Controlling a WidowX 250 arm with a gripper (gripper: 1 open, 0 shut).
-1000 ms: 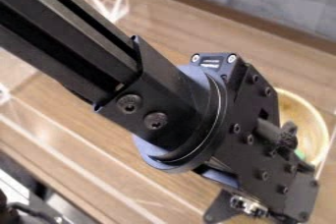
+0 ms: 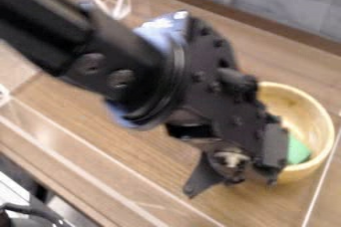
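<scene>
The black gripper point(image 2: 229, 167) hangs at the end of the arm, which reaches in from the upper left, low in front of a yellow bowl point(image 2: 312, 119) on the right. The gripper looks shut, with nothing visible between its fingers, though it is blurred. A green object point(image 2: 297, 149) lies inside the bowl, partly hidden behind the gripper.
The wooden counter point(image 2: 94, 156) is clear to the lower left and behind the arm. A grey tiled wall point(image 2: 266, 17) runs along the back. Dark items and cables sit past the counter's edge at the lower left.
The arm and gripper have moved up and to the left in the view, uncovering more of the bowl and the green object inside it.
</scene>
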